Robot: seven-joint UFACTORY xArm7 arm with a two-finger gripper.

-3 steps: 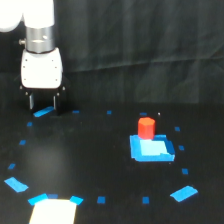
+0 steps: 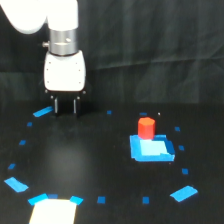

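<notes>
My gripper (image 2: 66,107) hangs at the back left, pointing down, its two fingers (image 2: 55,106) spread apart and nothing visible between them. A red, roughly cylindrical block (image 2: 146,130) stands right of centre, at the back of a small blue-edged square (image 2: 166,157) with a white middle. Whether the block rests inside this square or just behind its far edge, I cannot tell. Wide empty table lies between the gripper and the block.
A pale cream object (image 2: 52,212) is cut off by the bottom edge at the left. Blue tape pieces (image 2: 184,193) are stuck around the black table. A dark curtain (image 2: 150,50) hangs behind. The table's middle is clear.
My gripper has shifted to the right and slightly lower, its fingers still apart. The red block, the blue-edged square and the cream object have stayed where they were.
</notes>
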